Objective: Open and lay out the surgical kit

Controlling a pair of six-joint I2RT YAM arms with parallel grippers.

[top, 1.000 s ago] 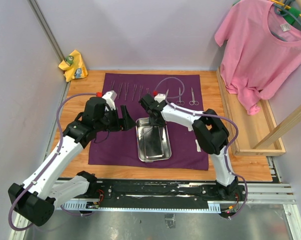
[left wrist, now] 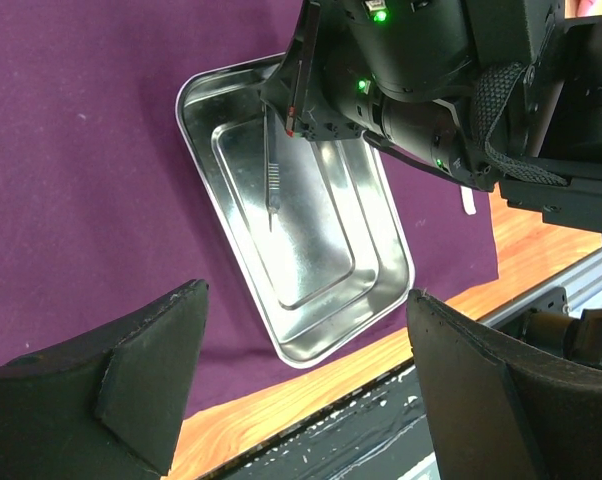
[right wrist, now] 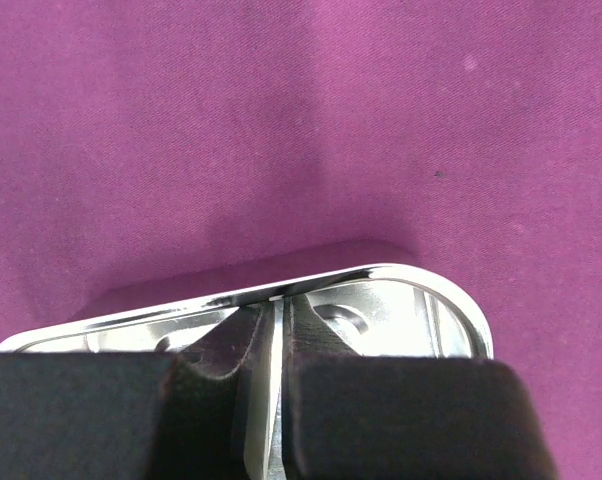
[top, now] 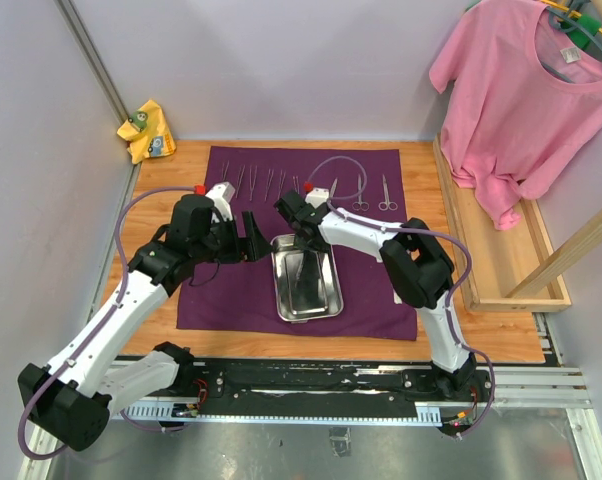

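The metal tray (top: 329,308) lies empty-bottomed on the purple cloth (top: 366,310). Over its far end, my right gripper is shut on a slim metal instrument (left wrist: 273,185). A sliver of that instrument shows between the fingers; its narrow handle points into the tray in the left wrist view. My left gripper (top: 258,238) stands open left of the tray's far corner, nothing between its fingers. Several tweezers-like tools (top: 253,180) and scissors (top: 385,195) lie along the cloth's far edge.
A small white strip (left wrist: 468,200) lies right of the tray. A wooden stand (top: 511,260) with a pink shirt (top: 521,90) occupies the right side, and a yellow bag (top: 146,132) sits at back left. The cloth's near part is free.
The right arm has shifted slightly, and the slim instrument in its grip now hangs farther left over the tray. The left arm looks nearly unmoved.
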